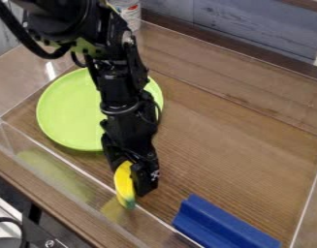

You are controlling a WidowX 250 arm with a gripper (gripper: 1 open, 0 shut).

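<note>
The black gripper (132, 172) is low over the wooden table, right at a yellow banana (123, 187) with a green tip that lies near the front edge. The fingers overlap the banana's upper part, and whether they are closed on it cannot be made out. A green plate (61, 108) sits behind the arm to the left.
A blue block-like object (223, 225) lies at the front right. A clear rail runs along the front left edge. A white can (130, 15) stands at the back by the wall. The right side of the table is clear except for the blue block.
</note>
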